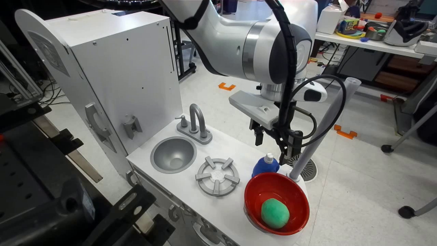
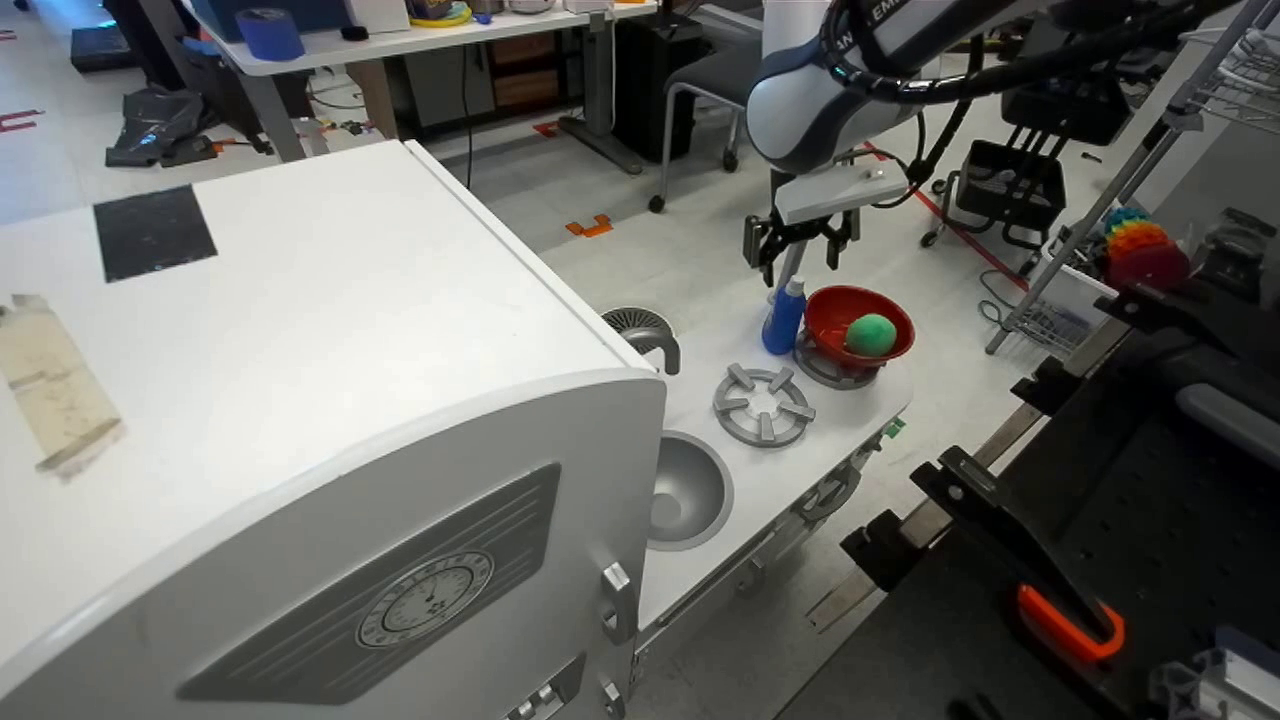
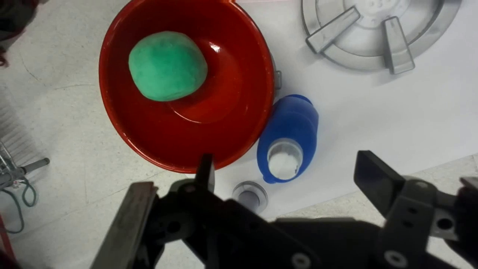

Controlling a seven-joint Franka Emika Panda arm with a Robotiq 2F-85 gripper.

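My gripper (image 1: 269, 152) stands open above the back edge of the toy kitchen counter, nothing between its fingers. In the wrist view a blue bottle (image 3: 293, 118) with a white cap appears ahead of the gap between the fingertips; it stands upright on the counter, below the gripper. Right beside the bottle is a red bowl (image 3: 215, 145), which in exterior view 2 rests over a grey burner (image 2: 836, 374). A green rounded object (image 3: 168, 66) lies inside the bowl. Exterior view 2 shows my gripper (image 2: 803, 266) higher than the bottle (image 2: 785, 318) and apart from it.
A pale upright pole (image 1: 323, 129) rises at the counter's corner, close to the gripper. Left of the bowl lie an empty burner (image 1: 217, 176), a grey sink (image 1: 173, 155) and a faucet (image 1: 197, 123). A tall white cabinet (image 1: 127, 69) borders the sink end.
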